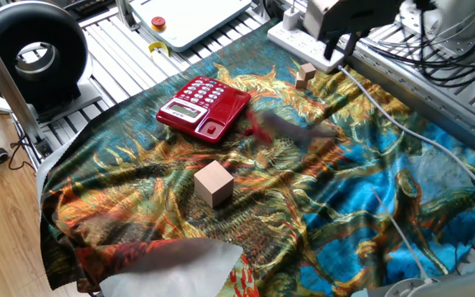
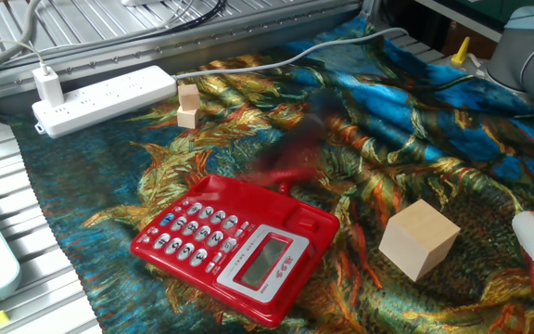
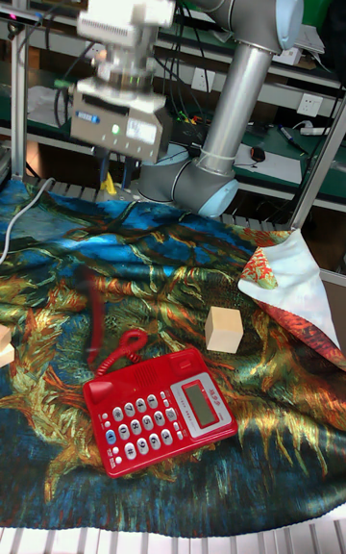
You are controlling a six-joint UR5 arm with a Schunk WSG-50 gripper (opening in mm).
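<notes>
The red telephone [image 1: 202, 109] lies on the patterned cloth, keypad and display facing up. Its handset [image 2: 297, 148] is a dark red blur beside the base, apart from the cradle; whether it touches the cloth cannot be told. The red cord [image 3: 125, 345] bunches up between base and handset. Above the cloth, higher than the handset, my gripper [image 1: 340, 48] is open, its two fingers apart and nothing between them. In the third exterior view the gripper [image 3: 115, 172] hangs well behind the phone, clear of it.
A large wooden cube [image 1: 214, 183] sits near the phone. Two small wooden blocks [image 2: 187, 106] stand by the white power strip [image 2: 109, 100]. The cloth [image 1: 336, 223] is wrinkled, with a folded corner [image 3: 297, 282] showing its pale underside.
</notes>
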